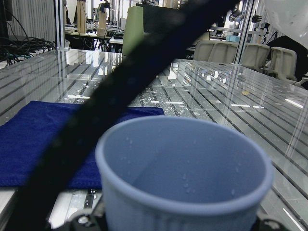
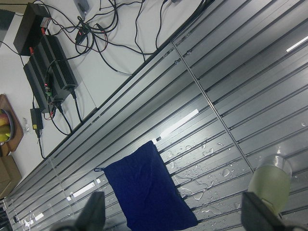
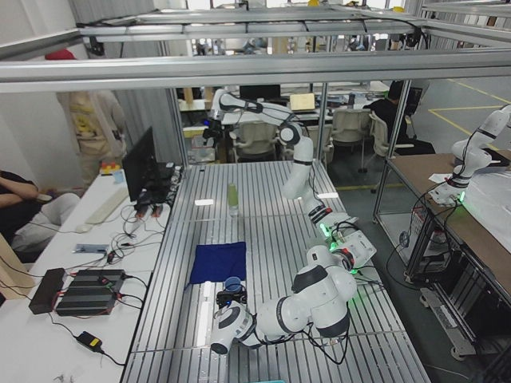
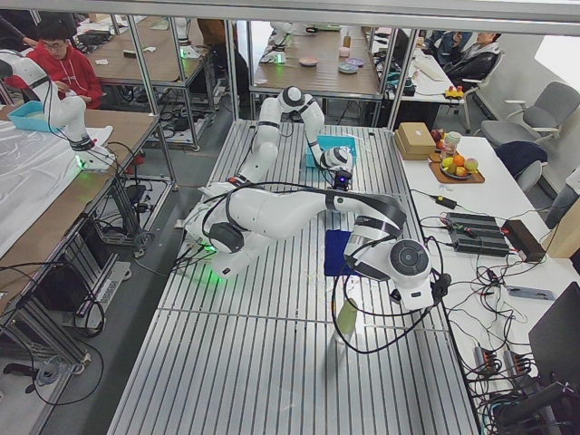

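Observation:
A light blue cup (image 1: 183, 178) fills the left wrist view at my left gripper (image 3: 231, 297), whose fingers are mostly hidden behind it; whether they grip it is unclear. Just beyond lies a dark blue cloth (image 3: 219, 262) on the slatted metal table (image 3: 263, 207). A tall green bottle-like container (image 3: 232, 199) stands farther along the table, upright. My right gripper is raised over the table, open, its fingers apart at the bottom of the right wrist view, with the green container and cloth below.
Water drops (image 2: 202, 192) lie on the slats near the cloth. A cyan bin (image 4: 337, 145) sits at one table end. The side desk holds black power units (image 3: 89, 291), cables, a monitor (image 3: 142, 163) and a fruit tray (image 4: 453, 168). Much of the slatted surface is clear.

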